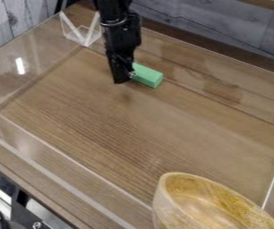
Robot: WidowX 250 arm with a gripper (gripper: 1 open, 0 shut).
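Observation:
My black gripper (124, 70) reaches down from the top of the view at the back centre of the wooden surface (98, 134). A green block (146, 77) lies on the surface just right of the gripper's lower end, close against it or touching. Whether the fingers are open or shut, or hold part of the block, is too small and dark to tell.
A large yellow bowl (205, 201) sits at the front right. A dark cable lies at the lower left corner. The middle of the wooden surface is clear. A wall stands along the back.

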